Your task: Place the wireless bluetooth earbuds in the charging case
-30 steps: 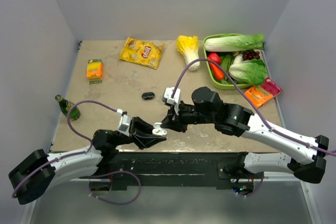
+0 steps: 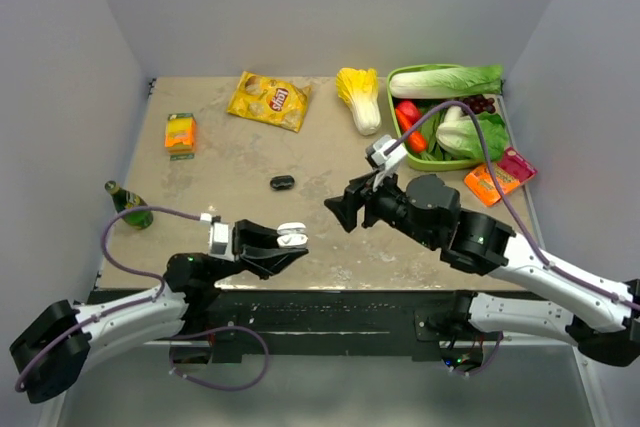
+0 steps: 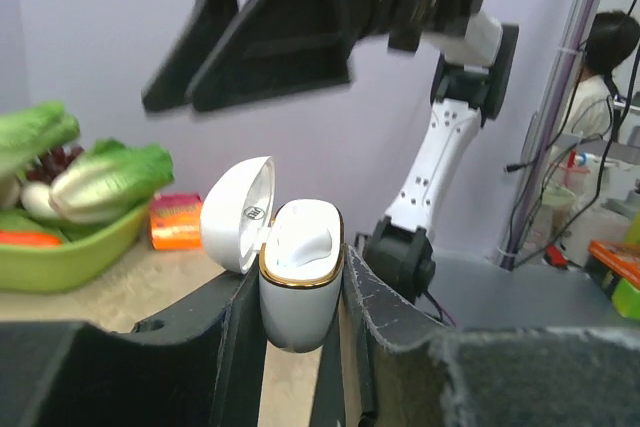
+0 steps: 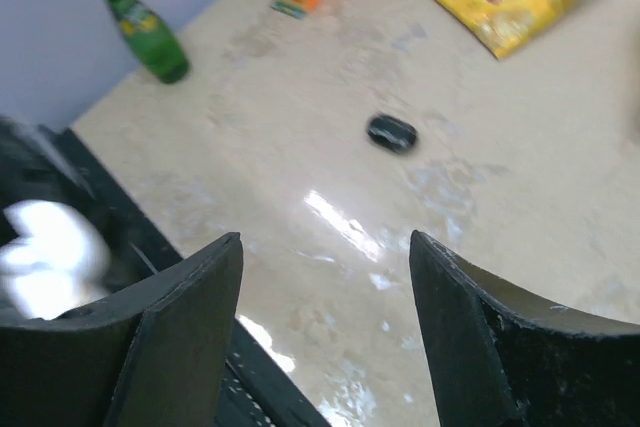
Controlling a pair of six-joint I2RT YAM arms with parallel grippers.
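Observation:
My left gripper holds the white charging case upright with its lid open, as the left wrist view shows at the case; a white earbud sits in its top, and whether a second one is there I cannot tell. My right gripper stands open, up and to the right of the case, its fingertips apart with nothing visible between them. In the right wrist view the case is blurred at the left edge.
A small black object lies mid-table. Behind are chips, a cabbage and a green basket of vegetables; a green bottle stands at the left. The table's middle is mostly clear.
My right gripper has moved up and right, away from the case. The left gripper with the case has shifted slightly left and up, now apart from the right one.

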